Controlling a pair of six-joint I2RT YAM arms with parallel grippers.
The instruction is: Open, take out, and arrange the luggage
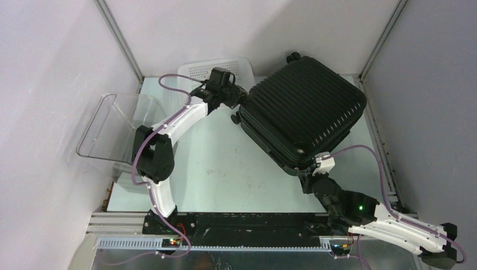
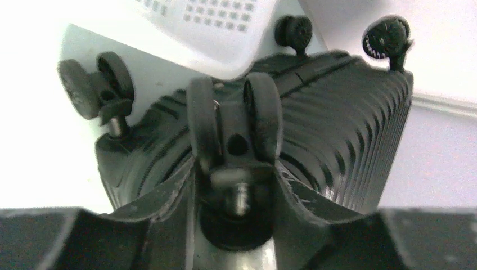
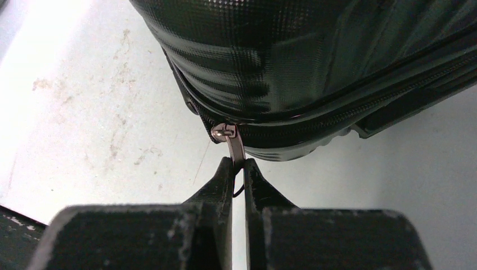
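Note:
The black ribbed suitcase (image 1: 306, 104) lies slanted across the right of the table, its wheels toward the back left. At its far left corner is my left gripper (image 1: 242, 95). In the left wrist view a twin caster wheel (image 2: 236, 143) sits between its parted fingers; whether they press on it is unclear. My right gripper is shut on a metal zipper pull (image 3: 235, 145) at the suitcase's near corner. Beside that pull the zipper track (image 3: 315, 126) looks closed.
A white perforated basket (image 1: 246, 70) stands at the back, close to the suitcase wheels. On the left is a clear empty bin (image 1: 93, 126), partly behind my left arm. The table's middle (image 1: 219, 163) is bare.

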